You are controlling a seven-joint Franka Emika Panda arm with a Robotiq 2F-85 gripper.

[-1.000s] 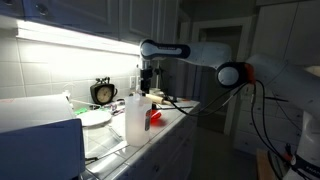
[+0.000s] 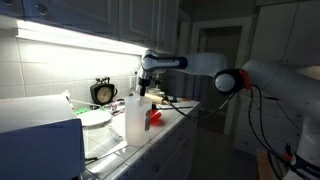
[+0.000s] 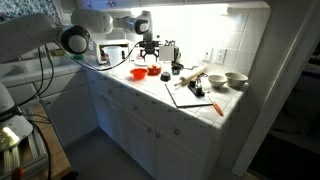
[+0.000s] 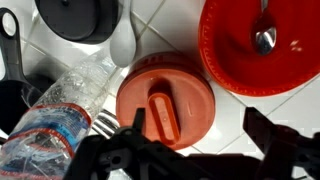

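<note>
In the wrist view, a round red lid (image 4: 190, 92) with an upright orange-red handle (image 4: 163, 112) lies below my gripper. The gripper stands open, its dark fingers (image 4: 262, 132) on either side of the view with nothing gripped. To the upper right is a red bowl (image 4: 225, 62) holding a metal spoon (image 4: 265, 38). Exterior view 2 shows the gripper (image 3: 149, 48) above the counter near the back wall, over the red lidded item (image 3: 154, 70) and beside the red bowl (image 3: 138, 73). What lies under the lid is hidden.
Close to the left finger lies a clear bottle (image 4: 48, 125). A white spoon (image 4: 123, 42) and a black round object (image 4: 75, 15) sit beyond the lid. Farther along the counter are a dark tray (image 3: 188, 96), several pale bowls (image 3: 236, 79) and a white container (image 2: 137, 122).
My arm has come down somewhat over the counter, with its forearm sitting lower than a second ago. The objects on the counter look unmoved.
</note>
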